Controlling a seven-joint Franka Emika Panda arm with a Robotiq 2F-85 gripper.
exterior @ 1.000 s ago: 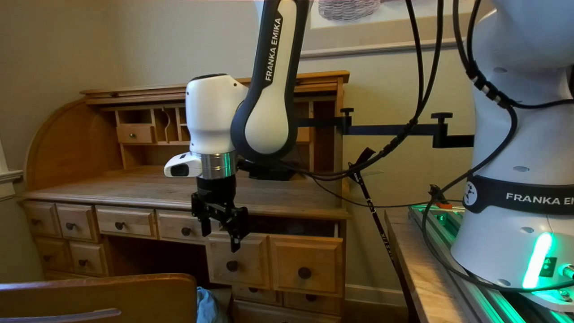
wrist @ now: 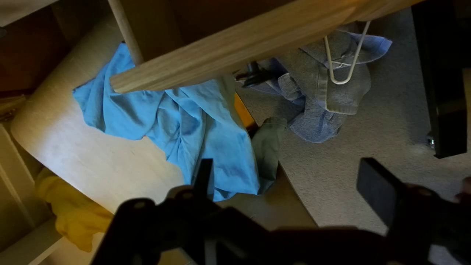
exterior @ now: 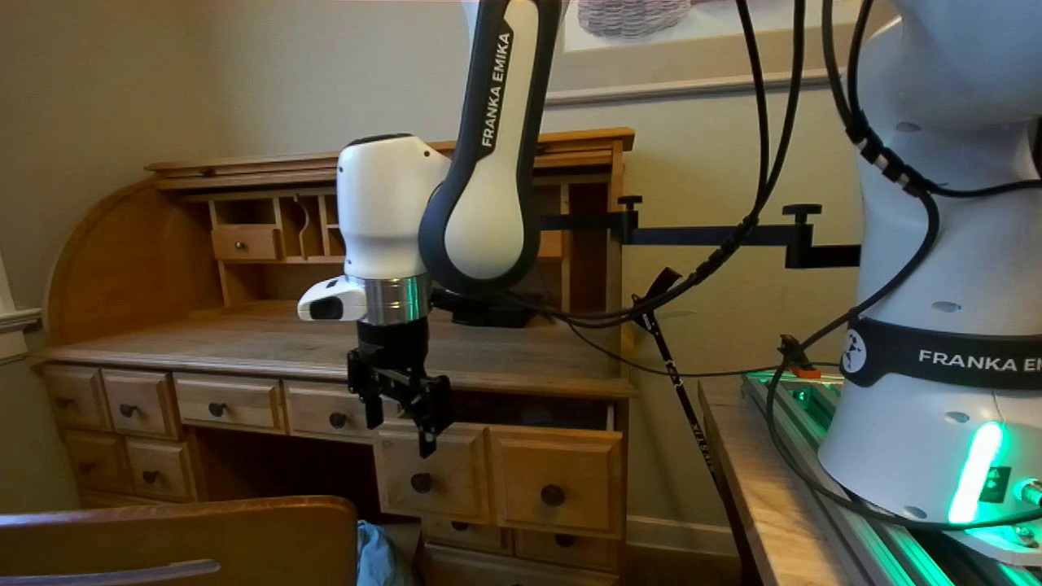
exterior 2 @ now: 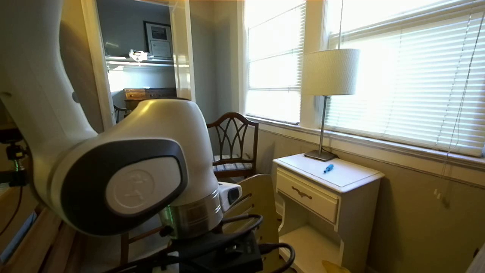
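Observation:
My gripper is open, its two dark fingers wide apart with nothing between them. In the first exterior view the gripper (exterior: 400,415) points down in front of the desk's drawer fronts. One wide lower drawer (exterior: 557,478) is pulled out from the desk (exterior: 293,337). Below the gripper in the wrist view, a blue cloth (wrist: 176,119) lies crumpled over a pale wooden chair seat (wrist: 128,163). The drawer's wooden edge (wrist: 247,46) crosses the top of that view. A grey garment (wrist: 326,84) lies on the carpet to the right. The gripper is hidden in the second exterior view.
A chair back (exterior: 176,537) stands in the near left, close to the gripper. A yellow cloth (wrist: 79,209) hangs beside the seat. A white nightstand (exterior 2: 327,177) bears a lamp (exterior 2: 330,72) and a small blue object (exterior 2: 328,168). The desktop looks mostly clear.

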